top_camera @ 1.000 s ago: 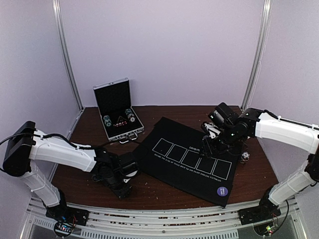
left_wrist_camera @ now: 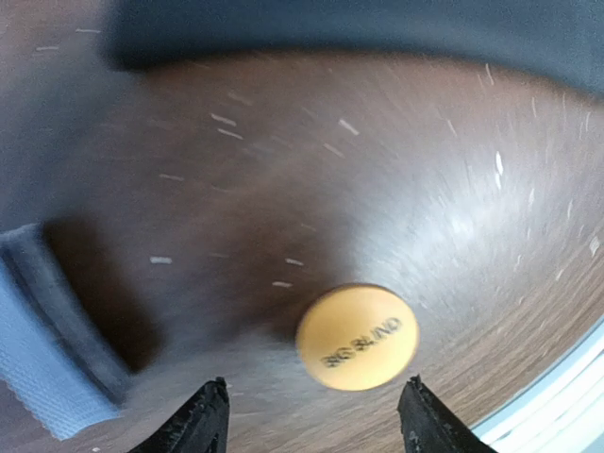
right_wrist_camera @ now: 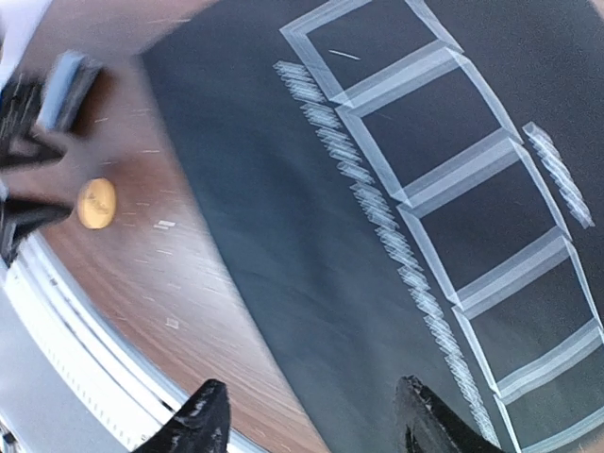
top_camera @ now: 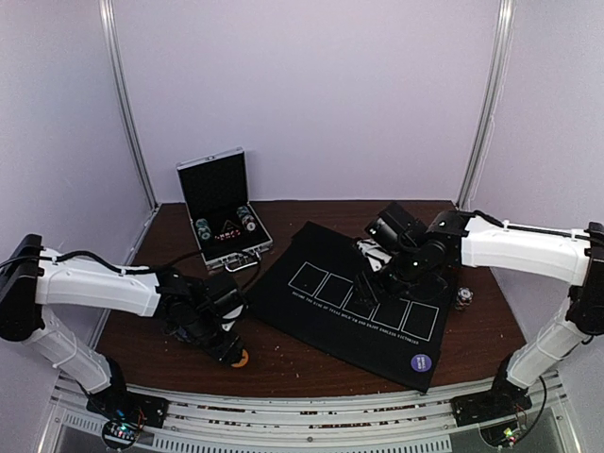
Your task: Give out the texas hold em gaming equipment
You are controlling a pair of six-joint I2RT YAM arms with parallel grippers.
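An orange BIG BLIND chip (left_wrist_camera: 357, 337) lies on the bare table at lower left in the top view. My left gripper is open just beside it, nothing between its fingers. My right gripper hangs open over the black mat (top_camera: 340, 335), empty, with the chip far left in its blurred view. A purple button (top_camera: 421, 362) lies at the mat's near right corner. The open silver case (top_camera: 226, 247) holds chips at the back left.
A blue object (left_wrist_camera: 47, 340) lies beside the orange chip. A small silvery item (top_camera: 463, 297) sits right of the mat. Bare table surrounds the mat.
My left gripper has drawn back a little, uncovering the orange chip in the top view. My right arm has shifted left over the mat.
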